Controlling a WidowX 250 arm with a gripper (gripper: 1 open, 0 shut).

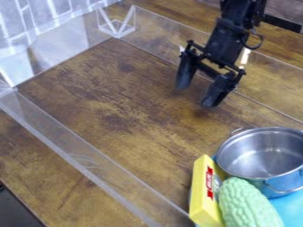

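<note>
A black robot gripper (201, 82) hangs from its arm over the back right of the wooden tray, its two fingers spread apart low near the board, with nothing seen between them. Behind it a small pale object (242, 58), partly hidden by the arm, is at the right; what it is cannot be told.
At the front right sit a steel pot (263, 158), a yellow box (204, 193) with a red label, a green corn-like toy (246, 202) and a blue object. Clear plastic walls (71, 151) edge the board. The middle and left are bare wood.
</note>
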